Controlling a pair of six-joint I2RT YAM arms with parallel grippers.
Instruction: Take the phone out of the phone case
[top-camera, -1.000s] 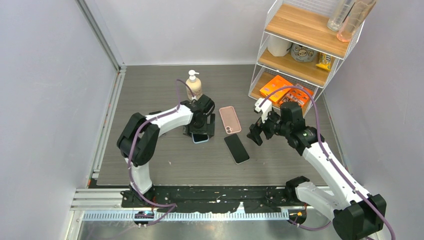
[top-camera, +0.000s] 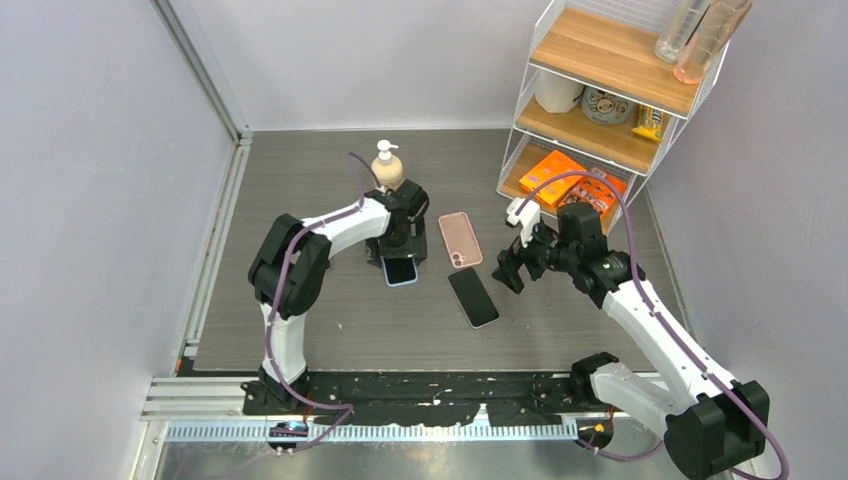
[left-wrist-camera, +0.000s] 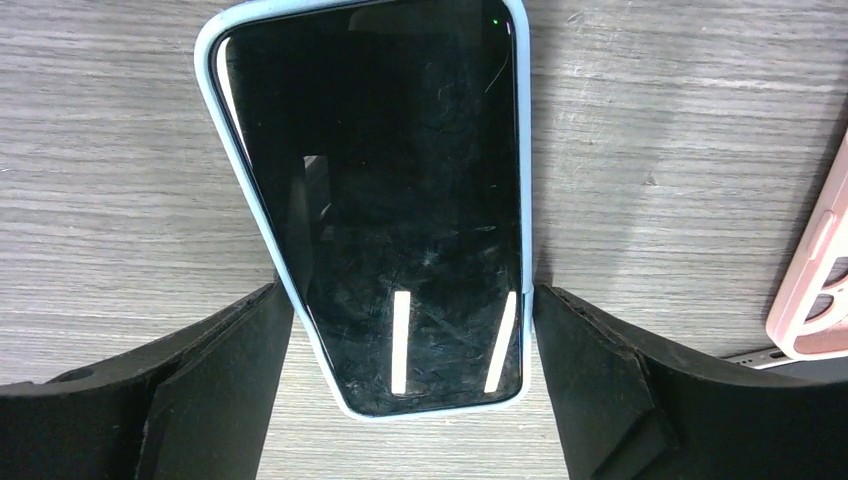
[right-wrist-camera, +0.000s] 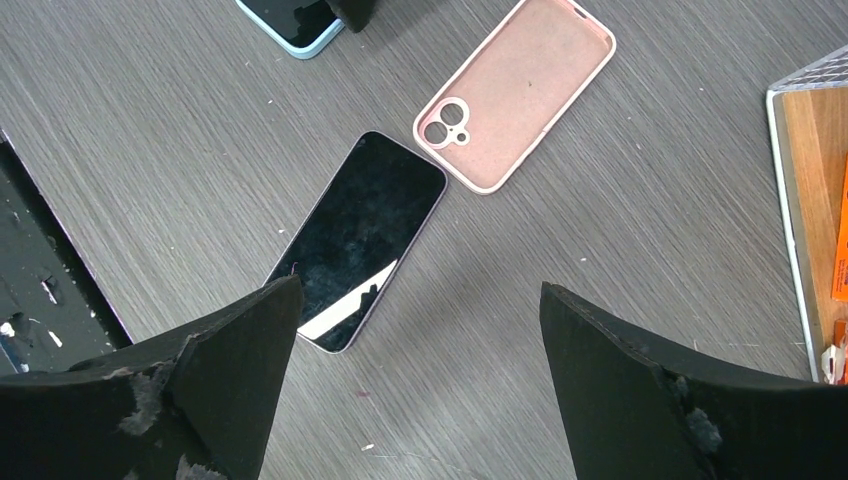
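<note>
A phone in a light blue case (left-wrist-camera: 380, 200) lies screen up on the table, under my left gripper (top-camera: 398, 254), whose open fingers reach down beside its long edges, at or very near the case. In the top view the phone (top-camera: 400, 275) shows below that gripper. A pink empty case (top-camera: 460, 239) lies to the right, with a bare dark phone (top-camera: 473, 297) below it. My right gripper hangs open over the table to the right, nothing between its fingers, facing the dark phone and pink case.
A soap pump bottle (top-camera: 387, 168) stands behind the left gripper. A wire shelf (top-camera: 600, 50) with boxes and jars is at the back right. The table's front left area is clear.
My left arm's elbow has shifted slightly right, its gripper staying over the blue-cased phone. The right arm shows no clear movement.
</note>
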